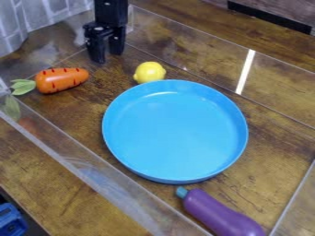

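Observation:
My black gripper (pixel 106 44) stands open at the top left, above the wooden board, apart from the toys below it. An orange toy carrot (pixel 62 79) with pale green leaves lies at the left. A yellow lemon (pixel 150 72) rests just behind a large blue plate (pixel 175 131), whose inside is empty. A purple eggplant (pixel 222 213) lies at the bottom right, in front of the plate.
Clear plastic sheeting or walls edge the wooden surface (pixel 246 111) at left and bottom right. A white strip crosses the board at upper right. A blue object (pixel 7 219) shows at the lower left edge.

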